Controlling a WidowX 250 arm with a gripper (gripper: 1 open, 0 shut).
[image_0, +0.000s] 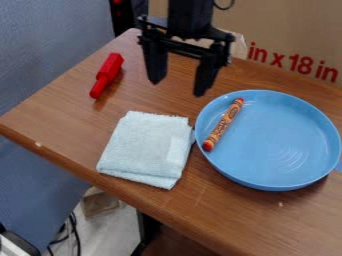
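The black gripper (179, 69) hangs open above the back middle of the wooden table, nothing between its fingers. A red marker-like object (106, 76) lies to its left. A light blue folded cloth (142, 152) lies at the front middle. On the right, a blue plate (278, 145) holds an orange crayon-like stick (223, 124) near its left side.
A cardboard box (287, 45) stands behind the table. The table's left and front edges drop to the floor, where cables show. Bare wood (60, 125) is clear at the left and around the cloth.
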